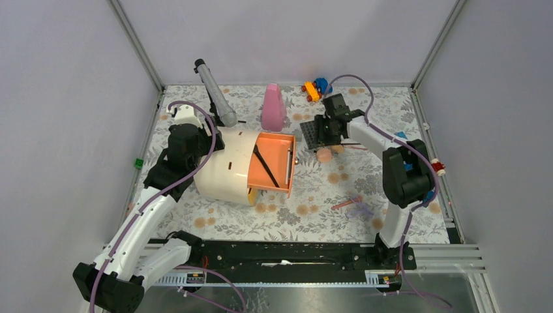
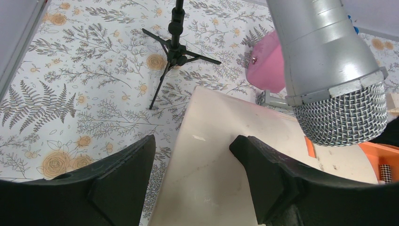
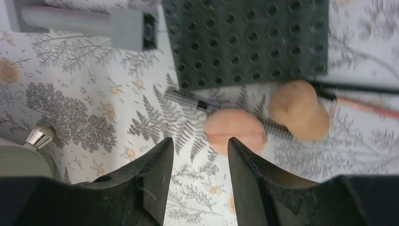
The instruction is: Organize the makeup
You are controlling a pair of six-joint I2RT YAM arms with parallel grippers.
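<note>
A cream cylindrical organizer point(image 1: 222, 169) has its orange drawer point(image 1: 274, 160) out, holding long pencils or brushes. My left gripper is over the cream body, its fingers apart, the body showing between them. My right gripper hangs part open above the makeup items, nothing visible between its fingertips: a pink puff point(image 3: 234, 126), a tan sponge point(image 3: 296, 108), brushes point(image 3: 186, 98) partly under them, and a dotted black palette point(image 3: 249, 42). Thin dark and orange sticks lie to their right.
A microphone-like silver tube point(image 1: 218, 94) on a tripod and a pink object point(image 1: 273, 107) stand at the back, beside toy cars point(image 1: 313, 91). An orange stick point(image 1: 342, 204) and purple item point(image 1: 362, 212) lie at front right. The front middle is fairly clear.
</note>
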